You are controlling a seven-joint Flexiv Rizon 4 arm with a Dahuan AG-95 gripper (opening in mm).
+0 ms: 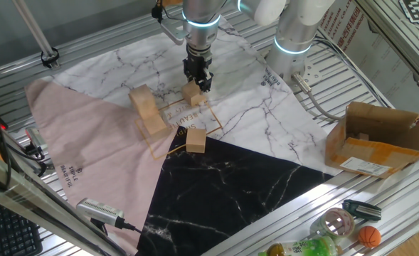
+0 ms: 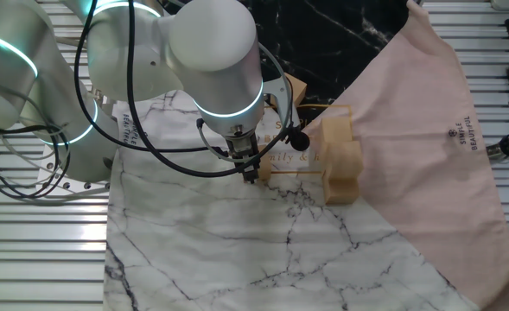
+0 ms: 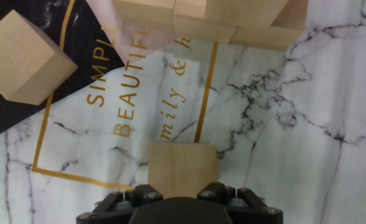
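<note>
A light wooden block [image 3: 183,167] lies on the white marble-pattern cloth at the gold frame's edge, directly at my gripper. In the wrist view the two black fingers stand apart and overlap the near part of this block. Whether they press on its sides cannot be made out. From exterior view 1, the gripper [image 1: 198,77] points down over the block [image 1: 192,93], which it partly covers. A second block [image 1: 195,140] rests on the black cloth area. Several more blocks [image 1: 147,112] form a row, one stacked higher, near the pink area.
An open cardboard box [image 1: 371,142] stands at the right. A bottle [image 1: 310,247], a tape roll [image 1: 337,222] and a small orange ball [image 1: 369,236] sit at the lower right. The black cloth [image 1: 216,192] is mostly bare.
</note>
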